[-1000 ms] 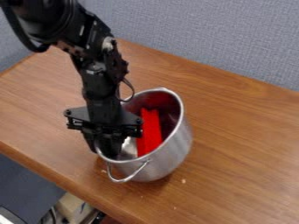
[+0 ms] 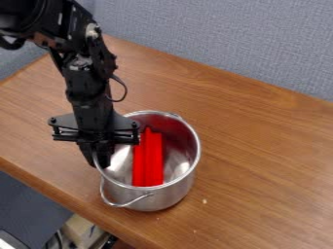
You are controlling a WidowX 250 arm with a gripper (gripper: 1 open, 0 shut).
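A silver metal pot (image 2: pixel 174 185) with a wire handle stands upright near the front left of the wooden table, with a red elongated object (image 2: pixel 148 156) inside it. My black gripper (image 2: pixel 101 156) is at the pot's left rim, shut on that rim as far as I can tell; its fingertips are dark and partly hidden.
The wooden table (image 2: pixel 260 165) is clear to the right and behind. Its front left edge is close to the pot, with a dark grey area beyond it. A grey wall runs along the back.
My gripper has moved a little left and up. The pot, tilted and shifted earlier, now sits more upright and slightly further left, with its opening facing more upward.
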